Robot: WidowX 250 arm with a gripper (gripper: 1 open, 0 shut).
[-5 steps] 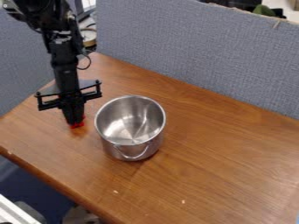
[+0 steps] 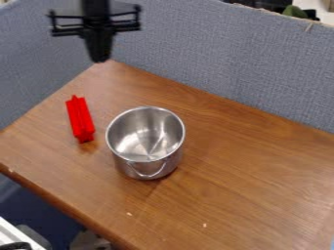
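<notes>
A red oblong object (image 2: pixel 80 118) lies on the left part of the wooden table. A shiny metal pot (image 2: pixel 146 143) stands just right of it. My gripper (image 2: pixel 98 51) is high at the top, blurred, above the back left corner of the table and apart from both objects; whether it is open or shut is unclear.
Grey padded walls (image 2: pixel 235 54) border the back and left of the table. The right half of the tabletop is clear. Some white and dark items show past the front left edge.
My gripper has risen from down over the red object to the top of the view, uncovering the red object, which lies on the table. The pot has not moved.
</notes>
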